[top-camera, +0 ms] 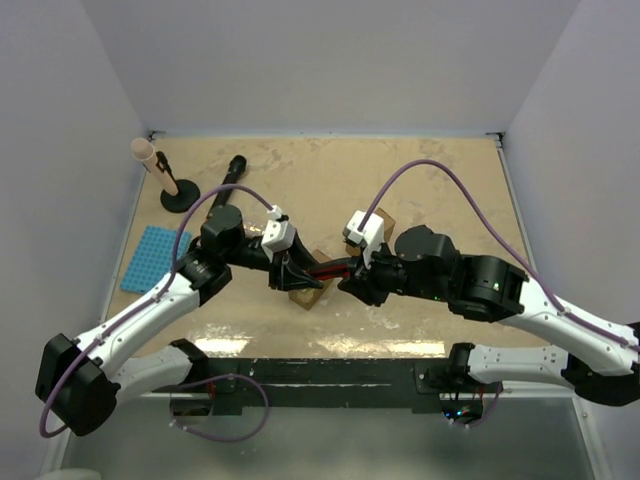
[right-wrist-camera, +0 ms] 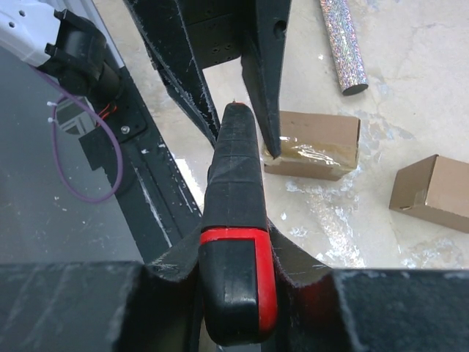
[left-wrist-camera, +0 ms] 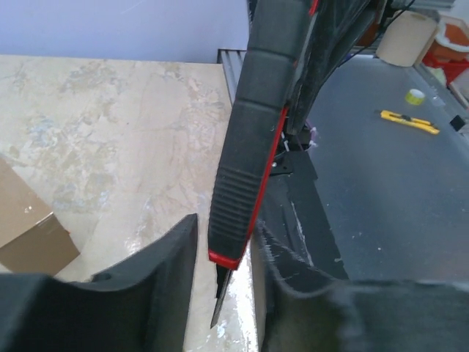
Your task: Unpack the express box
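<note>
A black-and-red box knife is held level in my right gripper (top-camera: 354, 272), which is shut on it; a thin blade shows at its tip in the left wrist view. My left gripper (top-camera: 298, 266) is part open at the knife's far end, its two fingers around that end in the right wrist view; whether they touch it is unclear. Under the grippers lies a taped cardboard box (right-wrist-camera: 316, 144), with a second brown box (right-wrist-camera: 436, 192) beside it, partly hidden from above by the right arm.
A blue mat (top-camera: 153, 260), a stand with a pale cylinder (top-camera: 179, 195) and a black tube (top-camera: 234, 172) lie at the back left. A glittery cylinder (right-wrist-camera: 338, 44) lies beyond the taped box. The table's back middle is clear; its front edge (top-camera: 320, 372) is close.
</note>
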